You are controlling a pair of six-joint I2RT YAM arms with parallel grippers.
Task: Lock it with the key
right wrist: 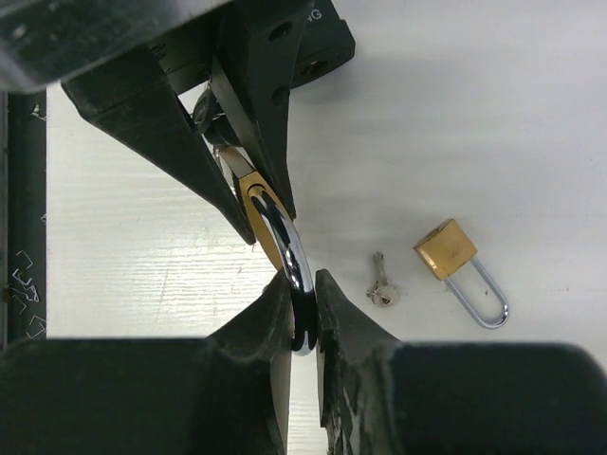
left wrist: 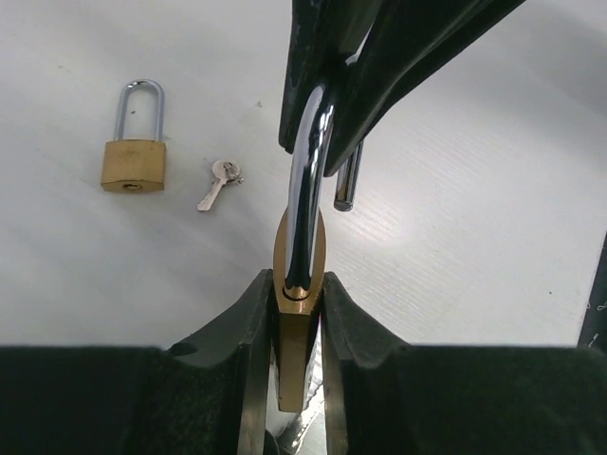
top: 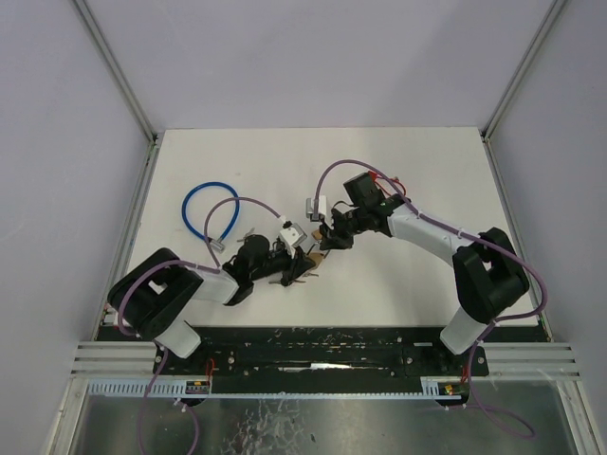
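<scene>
A brass padlock point(left wrist: 293, 365) is clamped by its body in my left gripper, the shackle side toward the right arm. My right gripper is shut on its chrome shackle point(right wrist: 287, 248). In the left wrist view, the shackle's free end point(left wrist: 348, 182) stands clear of the body, so the lock looks open. A flat silver piece point(right wrist: 234, 160) shows at the body's far end between the left fingers, probably a key, mostly hidden. Both grippers are close together over the table in the top view.
A second brass padlock point(left wrist: 134, 167) lies on the table with a small key point(left wrist: 222, 178) beside it. To the left is a coiled blue cable lock point(top: 211, 184). Behind the right arm, a red cable lock point(top: 396, 180) is partly covered. The back of the table is clear.
</scene>
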